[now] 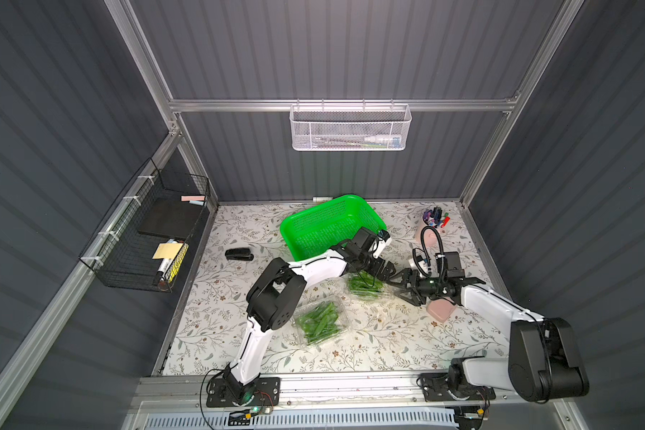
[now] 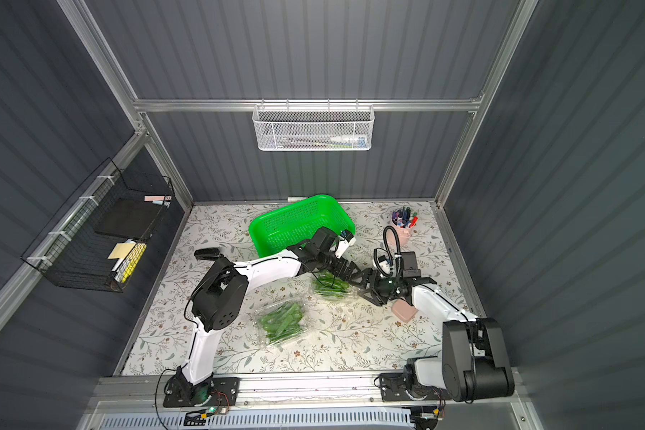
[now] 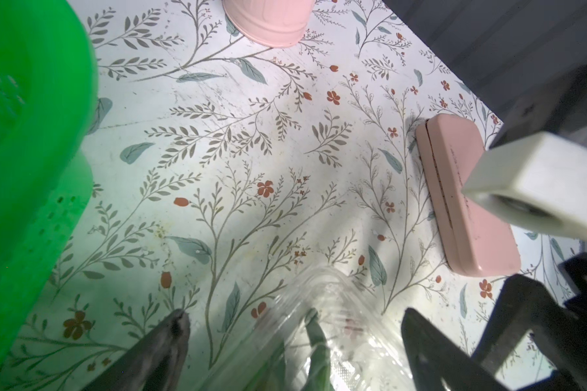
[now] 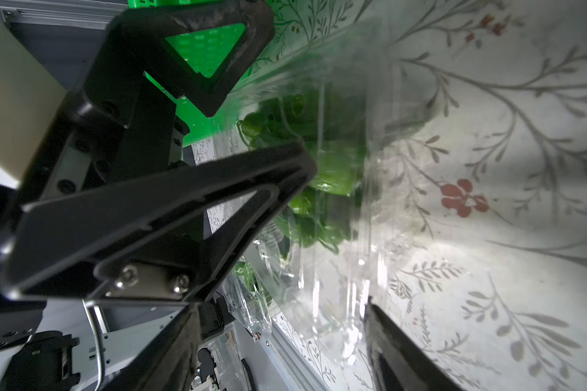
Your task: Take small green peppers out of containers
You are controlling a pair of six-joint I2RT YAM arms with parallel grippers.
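Note:
A clear container of green peppers (image 1: 365, 285) lies in front of the green basket (image 1: 308, 236), under both grippers. My left gripper stands open with its blurred fingers either side of that container's corner. My right gripper has its fingertips apart at the container's near end; whether anything is between them is unclear in the blur. The peppers (image 4: 326, 169) show through the plastic in the right wrist view. A second container of green peppers (image 1: 320, 322) lies at the front, beside my left arm.
A pink cup (image 3: 264, 16) with pens stands at back right, a pink case (image 3: 463, 208) near the right gripper, a black object (image 1: 238, 253) at left. Wire baskets (image 1: 349, 127) hang on the walls. The front left of the table is otherwise clear.

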